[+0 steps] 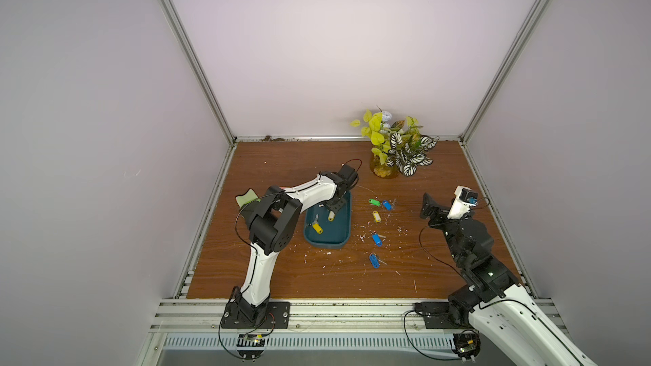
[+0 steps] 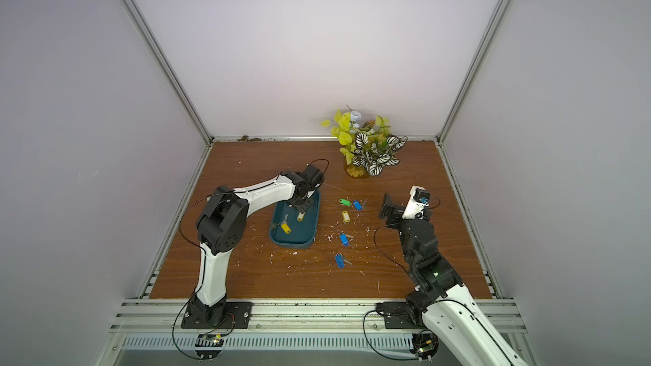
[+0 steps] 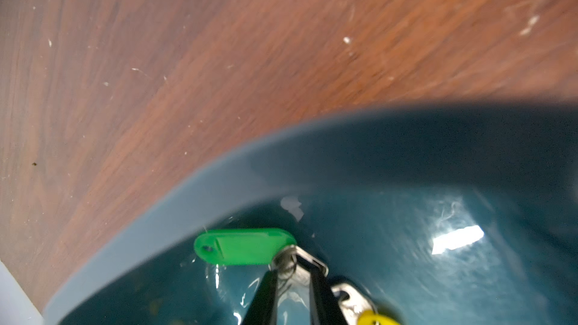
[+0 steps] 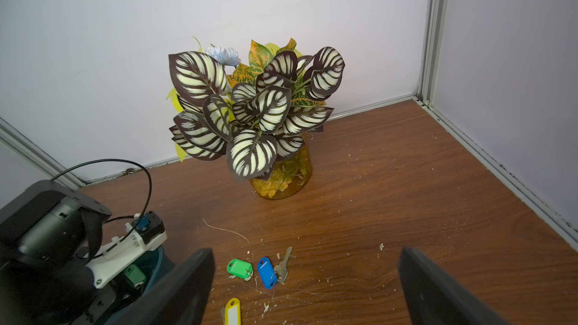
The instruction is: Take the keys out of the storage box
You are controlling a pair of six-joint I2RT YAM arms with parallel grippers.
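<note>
In the left wrist view a green key tag (image 3: pixel 243 246) lies against the wall inside the dark teal storage box (image 3: pixel 198 189). Its metal ring (image 3: pixel 292 261) is at the tips of my left gripper, whose fingers (image 3: pixel 260 301) stand a little apart; whether they touch the ring I cannot tell. Beside it shows part of a yellow tag (image 3: pixel 376 319) with a metal key. From above, a yellow-tagged key (image 1: pixel 316 227) and a pale one (image 1: pixel 331 216) also lie in the box. Away on the right, my right gripper is open and empty.
Outside the box, on the table to its right, lie keys with green (image 1: pixel 374 202), blue (image 1: pixel 376 238) and yellow (image 1: pixel 377 217) tags. A potted plant (image 1: pixel 383 170) stands at the back. Under the left arm's elbow is a green item (image 1: pixel 247 197).
</note>
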